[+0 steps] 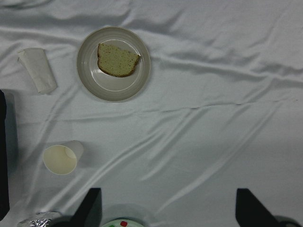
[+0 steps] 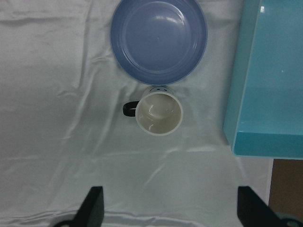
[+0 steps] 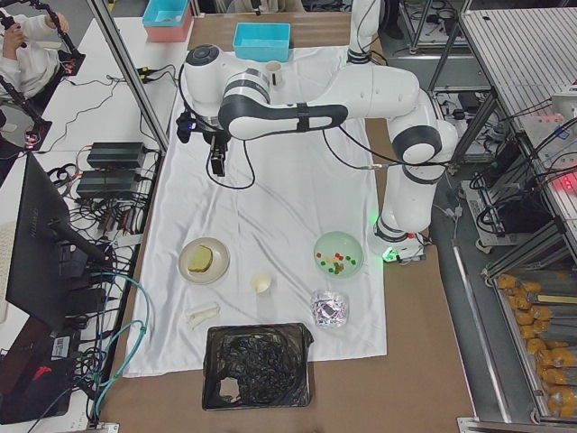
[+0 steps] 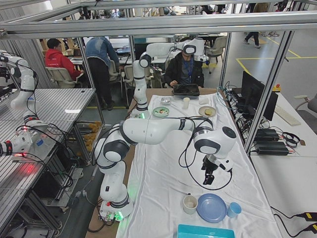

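A beige plate (image 1: 90, 71) holding a bread slice (image 1: 117, 59) lies on the white cloth, with a wrapped item (image 1: 38, 70) and a paper cup (image 1: 63, 157) beside it. My left gripper hangs open above them. My right gripper is open, with nothing visible between its fingers, above a mug (image 2: 158, 113), a blue plate (image 2: 158, 40) and a teal bin (image 2: 244, 146). A green plate (image 3: 338, 245) holds small coloured pieces; a foil packet (image 3: 330, 308) lies near it.
A black-lined tray (image 3: 257, 365) sits at the near edge of the cloth. A light blue cup (image 4: 234, 209) stands beside the blue plate. The middle of the cloth is clear. Monitors and cables border the table.
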